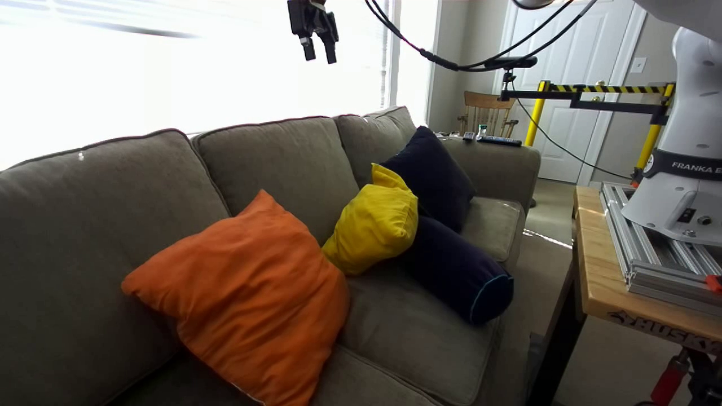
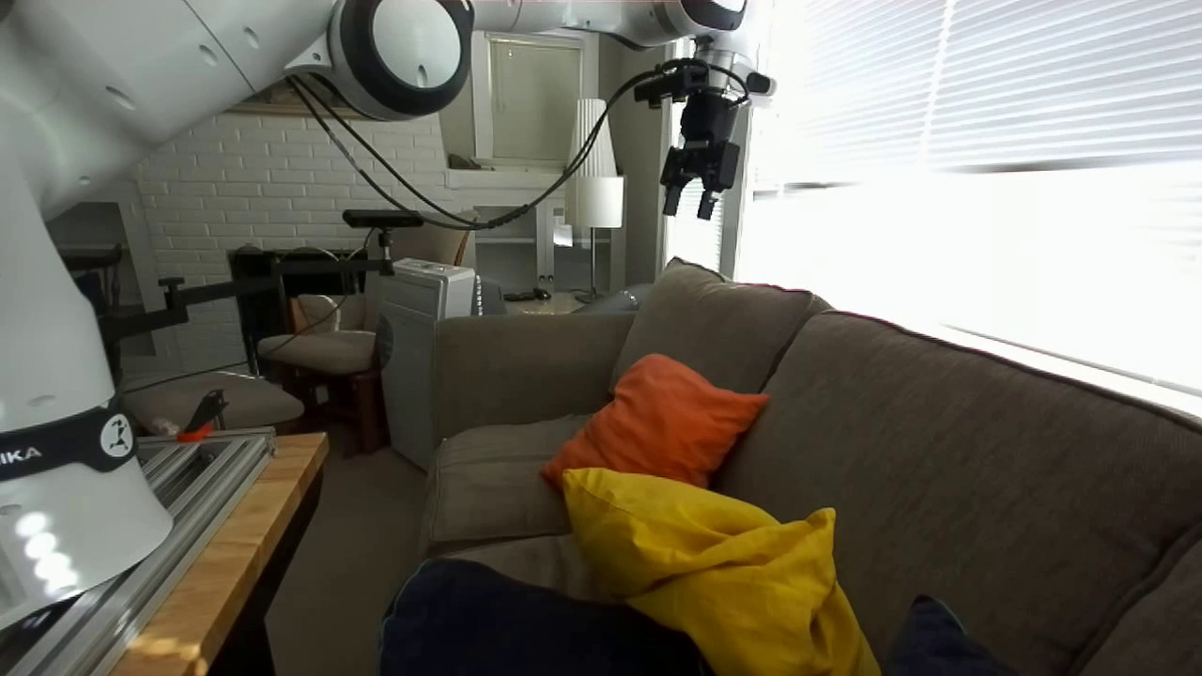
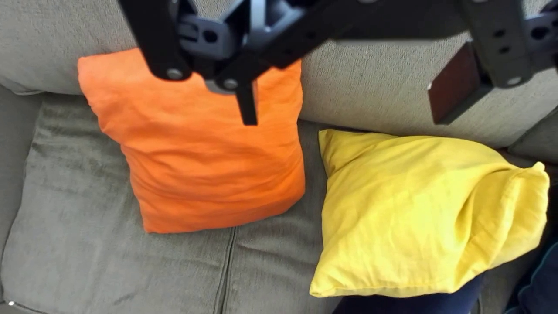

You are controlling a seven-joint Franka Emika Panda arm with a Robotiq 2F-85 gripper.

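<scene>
My gripper hangs open in the air, well above the couch, its fingers pointing down and nothing between them. An orange pillow leans against the backrest toward one end of the couch. Beside it sits a yellow pillow, creased and with one corner folded up. In the wrist view the gripper's fingers spread wide across the top, one over the orange pillow and the other above and beyond the yellow pillow. A dark navy bolster and a square navy pillow lie by the yellow one.
The grey couch runs below a bright window. Its armrest carries a bottle and remotes. A wooden table bears the robot base in front of the couch. Black cables droop from the arm. Bare seat shows beyond the orange pillow.
</scene>
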